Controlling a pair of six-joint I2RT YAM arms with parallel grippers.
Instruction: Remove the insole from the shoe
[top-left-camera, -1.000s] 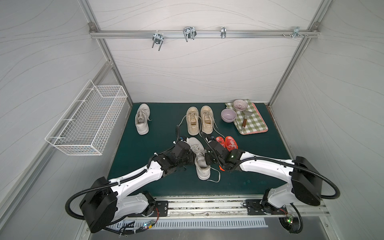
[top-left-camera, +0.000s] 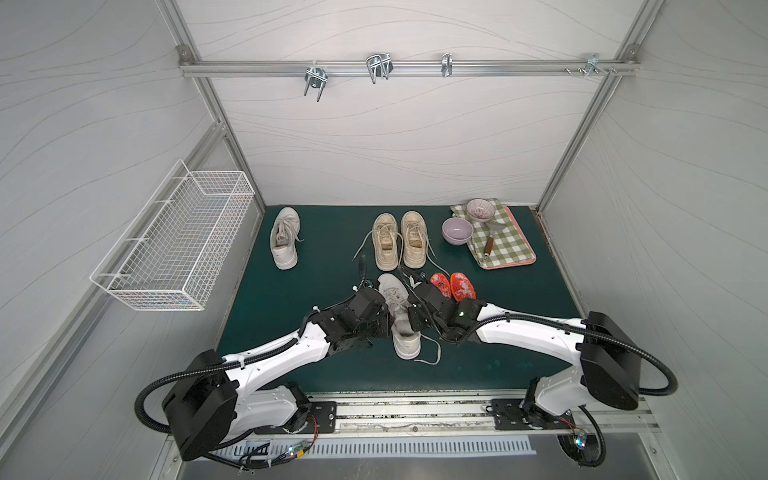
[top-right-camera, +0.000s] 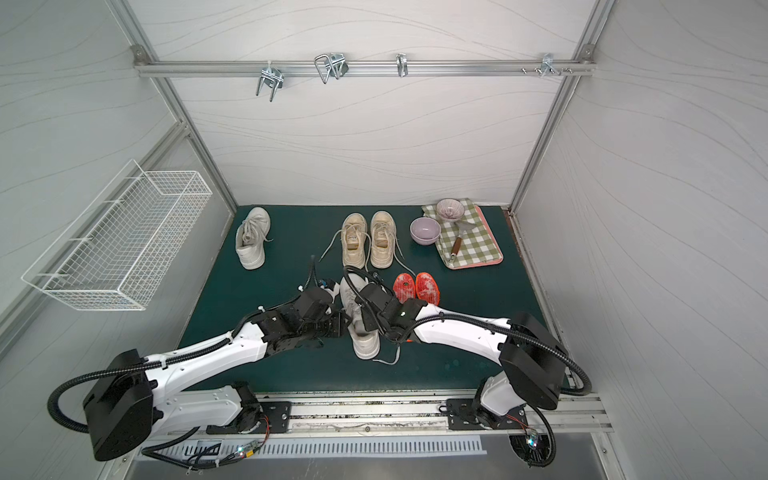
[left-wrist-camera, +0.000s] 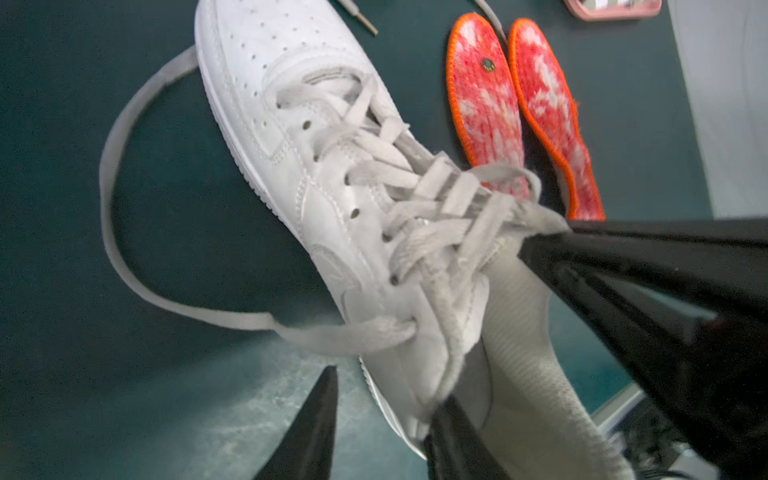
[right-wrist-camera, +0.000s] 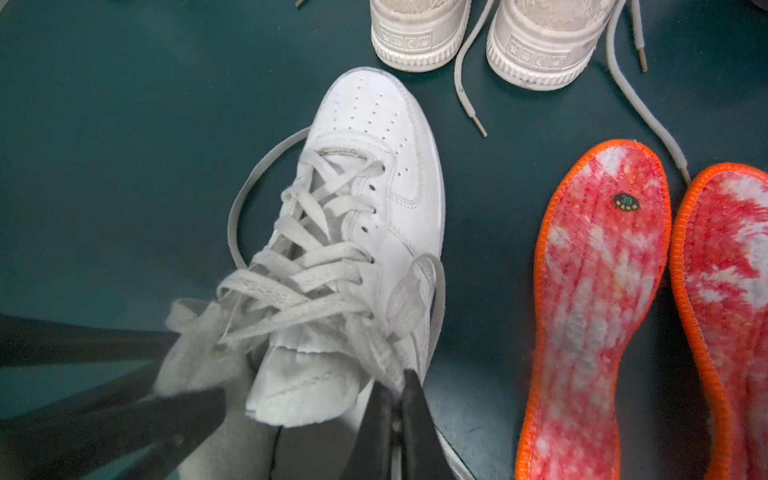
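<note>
A white laced sneaker (right-wrist-camera: 400, 168) lies at the middle front, toe away from me. In the left wrist view my left gripper is part open over the side of its opening, one finger beside the shoe and one at the collar below the laces. In the right wrist view my right gripper is shut at the loosened laces beside the tongue (right-wrist-camera: 300, 384); a lace end runs to its fingertips. The shoe's inside is mostly hidden.
Red insoles (right-wrist-camera: 600, 264) lie right of the shoe. Cream shoes (top-left-camera: 385, 248) stand behind it, another white shoe (top-left-camera: 285, 240) at back left. A tray (top-left-camera: 524, 252) with bowls is back right; a wire basket (top-left-camera: 172, 240) hangs left.
My left arm has shifted slightly right and toward the shoe since about a second ago. The right arm has barely moved.
</note>
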